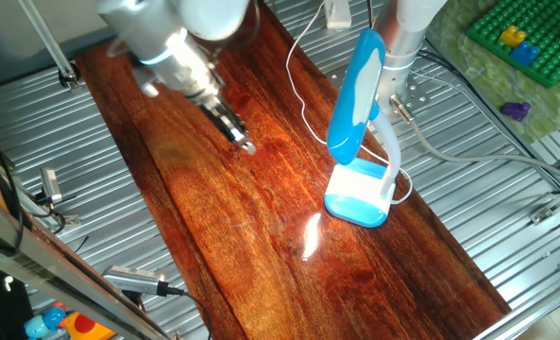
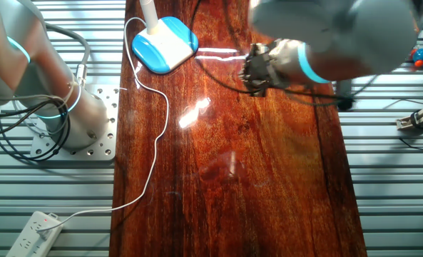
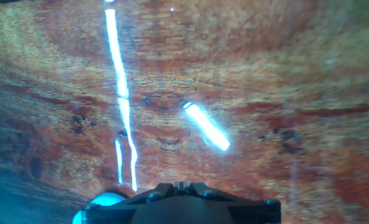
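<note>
A blue and white desk lamp stands on the glossy brown wooden table, its head raised above the base. In exterior view 2 only the lamp's base and lower stem show, at the top edge. My gripper hangs over the table to the left of the lamp, clear of it. At the bottom of the wrist view, the fingertips of my gripper meet; it is shut, and nothing shows between them. A rounded blue-white part of the lamp peeks out beside the gripper there.
A white cable runs from the lamp across the table to a power strip. Bright light reflections lie on the bare wood. A small camera sits beside the table edge. Most of the tabletop is free.
</note>
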